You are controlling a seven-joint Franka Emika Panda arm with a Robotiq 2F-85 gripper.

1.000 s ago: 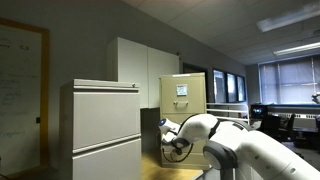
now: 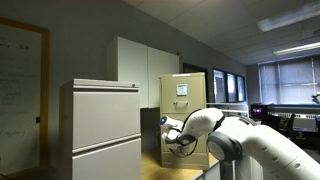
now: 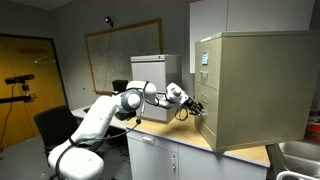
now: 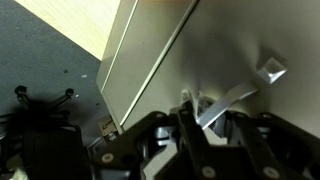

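Note:
A beige filing cabinet [image 3: 240,90] with stacked drawers stands on the counter, its drawer fronts facing my arm. My gripper is up against a lower drawer front, shut on a silver drawer handle [image 4: 228,104] that shows between and beside the fingers. The exterior views show the gripper [image 3: 194,106] low at the cabinet's front, where the arm hides part of the handle. No gap at the drawer's edges can be made out.
A grey cabinet [image 2: 100,120] stands on the same wooden counter [image 3: 150,126]. Higher on the beige cabinet's front sits another handle with a label [image 2: 182,89] above it. A whiteboard [image 3: 117,60] hangs behind.
Over the last second the arm and gripper have shifted slightly to the right in exterior view 1. The cabinets look unmoved.

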